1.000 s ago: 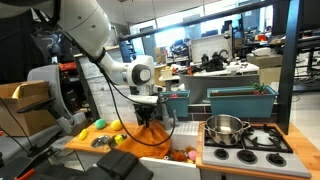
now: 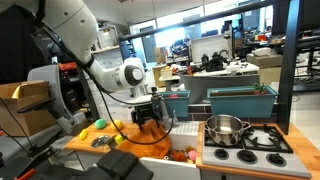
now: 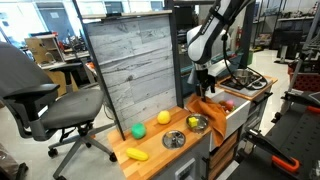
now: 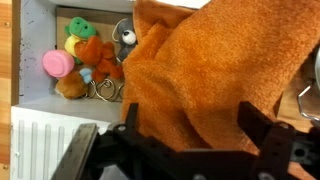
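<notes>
An orange cloth (image 4: 200,80) lies crumpled, partly over the open drawer (image 4: 28,80) and partly on the wooden counter (image 3: 150,148). In exterior view 2 the cloth (image 3: 207,117) drapes down beside a metal pan. Just above it hangs my gripper, pointing down and open, its dark fingers (image 4: 265,135) apart at the bottom of the wrist view. Cloth shows below and between them, and whether they touch it cannot be told. Small toys lie inside the drawer, among them an orange plush (image 4: 96,52) and a pink round piece (image 4: 58,63).
A silver pot (image 2: 226,128) and a black stove (image 2: 250,146) stand to the right, with a blue-green bin (image 2: 240,103) behind. Left of the cloth are a pan (image 3: 197,122), a yellow ball (image 3: 164,117), a green ball (image 3: 138,131) and a banana-like yellow item (image 3: 137,154).
My arm has moved a little left in exterior view 1, with my gripper still over the cloth. The pot, stove and bin have stayed put.
</notes>
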